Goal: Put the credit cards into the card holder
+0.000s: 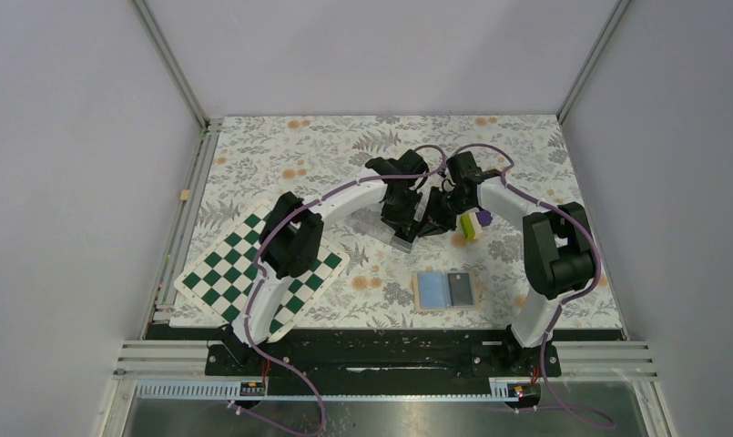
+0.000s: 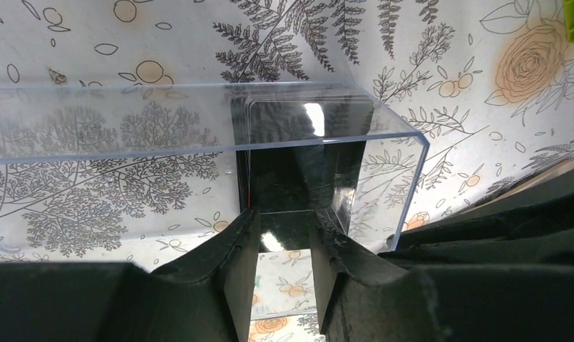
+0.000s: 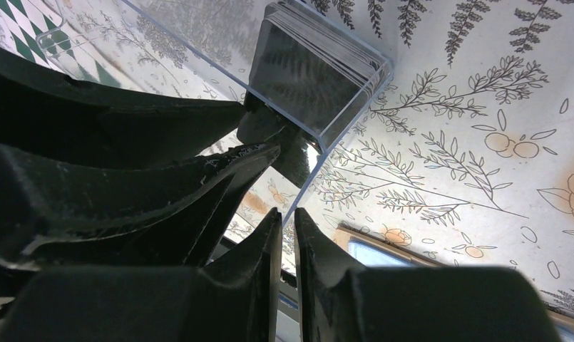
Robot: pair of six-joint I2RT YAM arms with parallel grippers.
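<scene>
The clear card holder [image 2: 162, 117] lies on the patterned cloth, and dark cards [image 2: 298, 178] stand in its right end compartment. Above the near edge of those cards, my left gripper is part open with nothing visible between its fingers. My right gripper is shut on the holder's clear edge at that same end. In the right wrist view, the left gripper's black fingers [image 3: 219, 114] reach to the dark cards [image 3: 309, 64]. From the top, both grippers cover much of this end of the holder [image 1: 371, 226].
Nearer the front edge lies a wooden tray [image 1: 416, 306] with a blue and a grey section. A green-white checkered board [image 1: 218, 281] sits front left. Green [image 1: 469, 228] and purple [image 1: 484, 218] items are beside the right arm. The two grippers are very close together.
</scene>
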